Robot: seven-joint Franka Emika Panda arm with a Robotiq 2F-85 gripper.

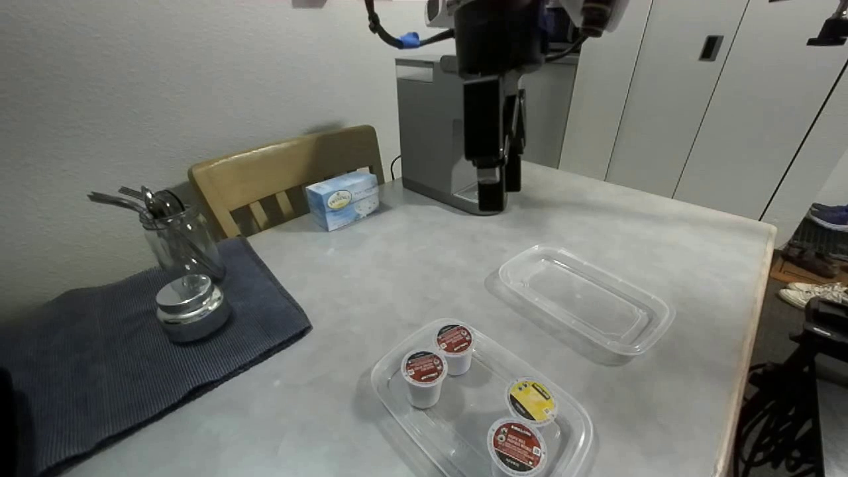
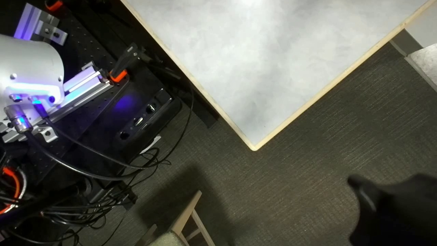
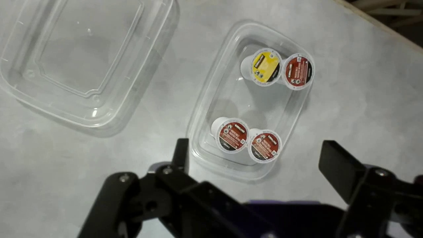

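Note:
Seen from the wrist, my gripper is open, its two black fingers wide apart with only air between them. Below and beyond it lies a clear plastic tub (image 3: 222, 85) holding coffee pods: a yellow-lidded pod (image 3: 266, 67) beside a red-lidded pod (image 3: 298, 71) at the far end, and two more red-lidded pods, one (image 3: 232, 135) left of the other (image 3: 264, 146), at the near end. A second clear container (image 3: 85, 59), empty, lies to the left. In exterior view 1 my gripper (image 1: 501, 183) hangs high, in front of the grey coffee maker (image 1: 431, 127).
A blue tea box (image 1: 343, 200) stands near the wooden chair (image 1: 290, 163). A glass jar of utensils (image 1: 183, 238) and a silver-lidded jar (image 1: 191, 309) are at the left by a dark blue mat (image 1: 143, 350). The middle of the table holds two clear plastic containers.

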